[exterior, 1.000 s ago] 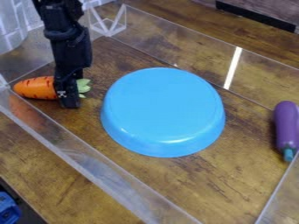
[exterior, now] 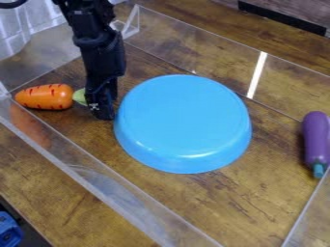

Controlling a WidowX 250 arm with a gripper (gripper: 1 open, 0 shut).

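Note:
The black gripper [exterior: 98, 96] is low over the left side of the wooden surface, with its fingertips down at the green top of an orange toy carrot [exterior: 46, 96]. The carrot lies on its side, pointing left. The fingers partly hide the green top, and whether they are closed on it is unclear. A blue upturned round dish or lid [exterior: 180, 123] sits just right of the gripper, very close to the fingertips.
A purple toy eggplant [exterior: 316, 142] lies at the far right. Clear plastic walls border the area. A blue object [exterior: 8, 232] is at the bottom left. The surface behind the blue dish is clear, and right of it lies the purple eggplant.
The gripper has moved slightly right, toward the blue dish, and the carrot's green top is now mostly behind the fingers. The dish has shifted slightly right.

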